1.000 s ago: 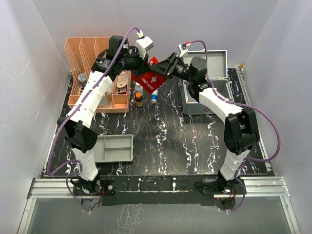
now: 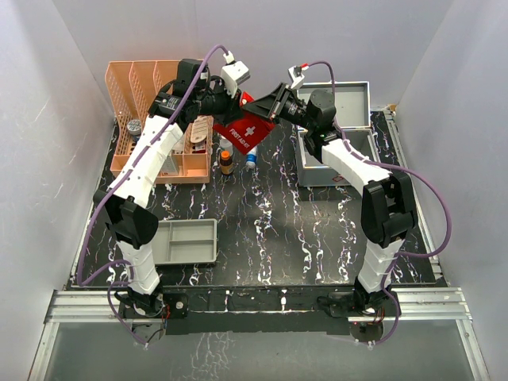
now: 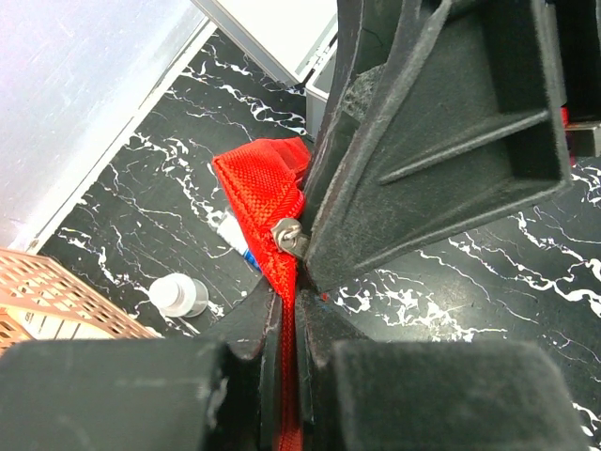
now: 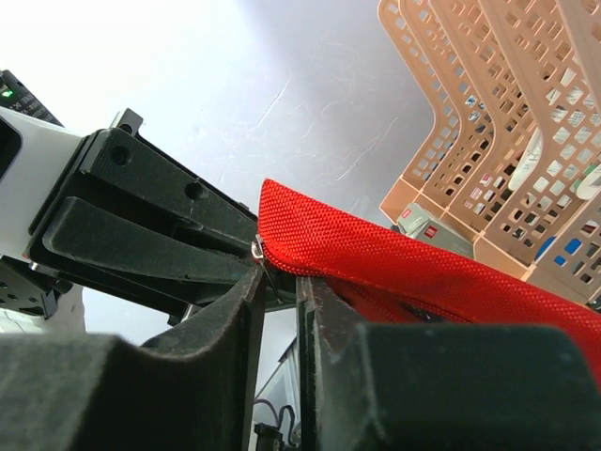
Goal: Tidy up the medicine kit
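Observation:
The red first aid pouch point(image 2: 245, 132) hangs above the table in the top view, its white cross and lettering facing up. My left gripper point(image 2: 230, 119) is shut on its edge; in the left wrist view the red fabric point(image 3: 263, 188) runs down between the fingers. At the pouch's upper corner is my right gripper point(image 2: 252, 109). A narrow gap shows between its fingers in the right wrist view, so it is slightly open. The metal zipper pull point(image 4: 257, 249) lies right by its fingertips. Whether they touch the pull, I cannot tell.
A tan basket organizer point(image 2: 196, 175) with items stands at left. Below the pouch are a brown bottle point(image 2: 226, 163), a white bottle point(image 3: 178, 295) and a blue-white tube point(image 2: 252, 156). A grey case point(image 2: 317, 176) stands open at right; a grey tray point(image 2: 184, 241) sits front left.
The right arm has shifted very slightly to the left, its fingers staying beside the pouch's corner. The left arm and the pouch look almost unmoved.

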